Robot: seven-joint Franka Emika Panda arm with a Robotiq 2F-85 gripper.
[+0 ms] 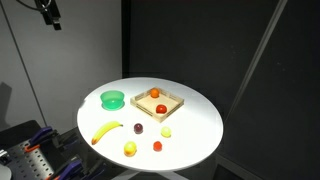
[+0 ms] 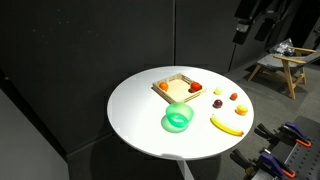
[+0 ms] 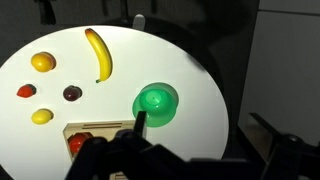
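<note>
High above the round white table (image 1: 205, 125), my gripper hangs with its fingers wide apart and nothing between them; it is up at the left in exterior view 1. Below it in the wrist view is a green bowl (image 3: 157, 103), seemingly empty. A yellow banana (image 3: 99, 53) lies near the table's edge. A wooden box (image 1: 145, 108) holds an orange fruit (image 1: 155, 93) and a red tomato (image 1: 161, 108). Loose on the table are a dark plum (image 1: 138, 129), a yellow lemon (image 1: 166, 132), a small red fruit (image 1: 157, 146) and a yellow-orange fruit (image 1: 130, 149).
Bare tabletop stretches to the right of the box in exterior view 1, and left of the bowl in exterior view 2. The arm's base stand (image 2: 285, 165) is beside the table on the banana's side. Dark curtains and a grey panel (image 1: 75, 60) surround the area.
</note>
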